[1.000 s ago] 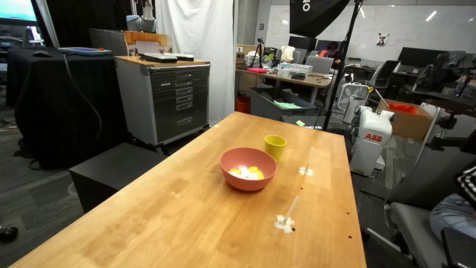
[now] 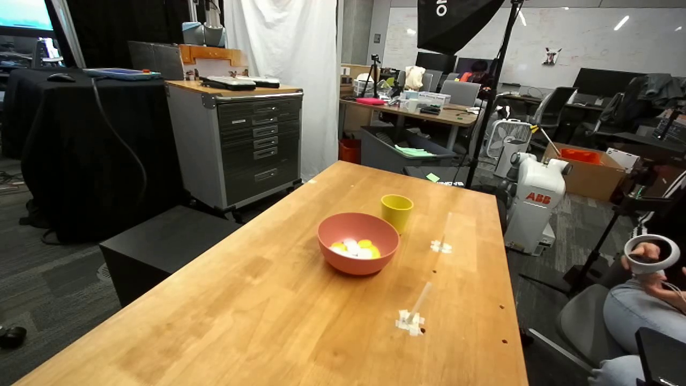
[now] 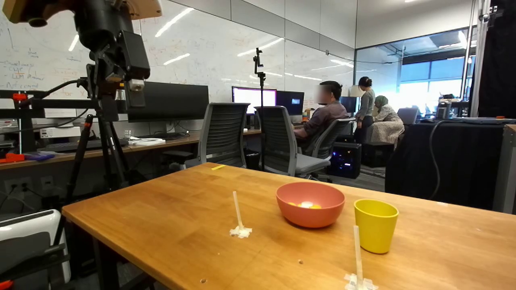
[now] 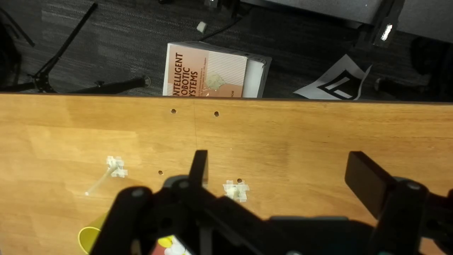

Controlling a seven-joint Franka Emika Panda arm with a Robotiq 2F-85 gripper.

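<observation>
On the wooden table a coral bowl holds several yellow and white pieces. A yellow cup stands upright close beside it, also plain in the second exterior view as the yellow cup. Two thin pale sticks rise from white taped patches: one stick near the bowl, the other stick in front of the cup. In the wrist view my gripper is open, its fingers wide apart over the table with nothing held. The gripper's dark body hides most of the bowl there.
Much of the table is bare. Beyond its edge in the wrist view lies a book titled "Intelligent Robotic Systems". A person sits beside the table, holding a white ring-shaped controller.
The seated person at the right has leaned into view, with hands and a white controller showing. The chair there has shifted. Bowl, cup and sticks stay where they were.
</observation>
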